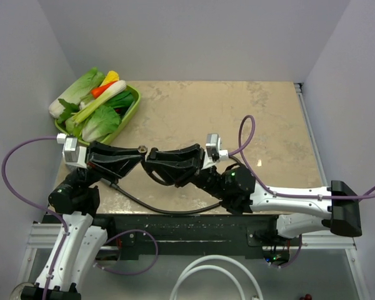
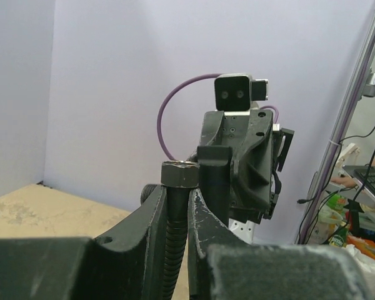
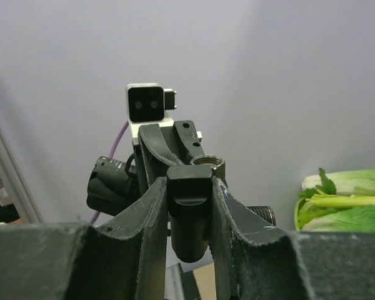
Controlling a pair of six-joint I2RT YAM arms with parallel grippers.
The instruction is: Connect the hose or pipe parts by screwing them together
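Observation:
My left gripper [image 1: 137, 153] is shut on a black corrugated hose just below its metal nut [image 2: 179, 174], held upright. Facing it, my right gripper [image 1: 149, 159] has its fingertips around a black cylindrical fitting [image 3: 189, 231] with a squarish top; whether it grips firmly is unclear. The nut's open top [image 3: 208, 160] shows just behind that fitting in the right wrist view. The two parts are close, apparently side by side. The long black hose [image 1: 159, 209] loops over the counter below both grippers.
A green basket [image 1: 128, 122] of vegetables sits at the back left. The beige counter [image 1: 225, 106] is otherwise clear at the back and right. Grey walls surround it; purple cables arch from both wrists. White tubing [image 1: 209, 259] lies below the front edge.

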